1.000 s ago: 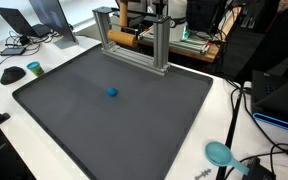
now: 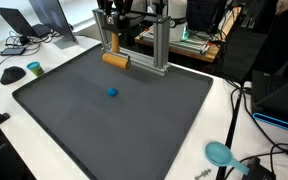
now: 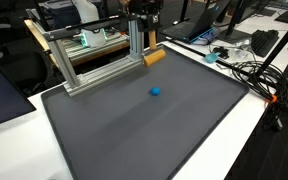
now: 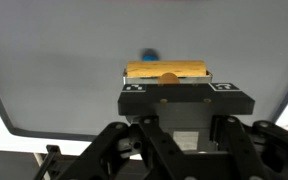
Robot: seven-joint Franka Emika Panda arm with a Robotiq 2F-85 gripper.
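A wooden, mallet-like piece (image 2: pixel 116 61) hangs above the far part of the dark grey board, its thick bar lying crosswise under an upright handle. My gripper is shut on the handle, whose round end shows between the fingers in the wrist view. On the board sits a small blue object (image 2: pixel 112 92), apart from the wooden bar (image 3: pixel 154 58). In the wrist view the blue object (image 4: pixel 149 54) appears just beyond the bar (image 4: pixel 166 69), partly hidden by it.
The grey board (image 3: pixel 134 130) is otherwise bare. A metal frame (image 2: pixel 161 45) stands at its far edge. A green cup (image 2: pixel 35 69) and a dark round object (image 2: pixel 13 75) are off to the left; a teal round object (image 2: pixel 220 154) lies at the near right.
My gripper has carried the wooden piece down and toward the blue object in exterior view 1, away from the far edge. The blue object has stayed in place.
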